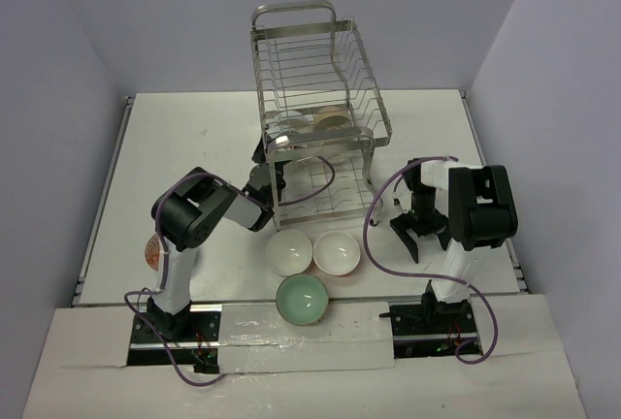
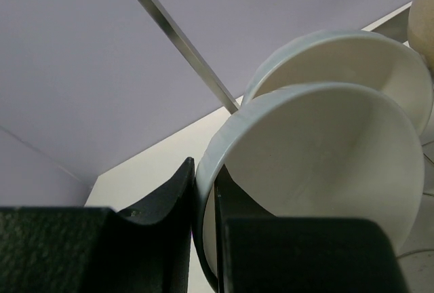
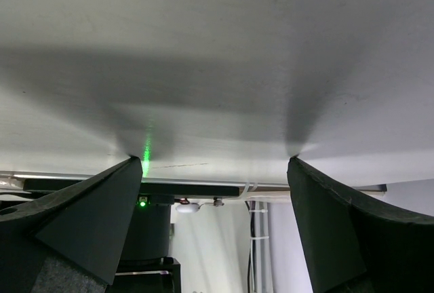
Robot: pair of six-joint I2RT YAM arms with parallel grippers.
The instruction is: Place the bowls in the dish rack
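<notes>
In the left wrist view my left gripper is shut on the rim of a white bowl (image 2: pixel 319 164); a second white bowl (image 2: pixel 332 59) stands tilted behind it. From above, that gripper is inside the left side of the dish rack (image 1: pixel 320 142), partly hidden; bowls show on its lower tier. Two white bowls (image 1: pixel 338 253) and a green bowl (image 1: pixel 302 300) lie in front of the rack. My right gripper (image 1: pixel 419 242) is open low over the table, nothing between its fingers.
An orange dish (image 1: pixel 152 252) lies at the far left, partly under the left arm. The back left of the table (image 1: pixel 175 128) is clear. Purple cables run along both arms.
</notes>
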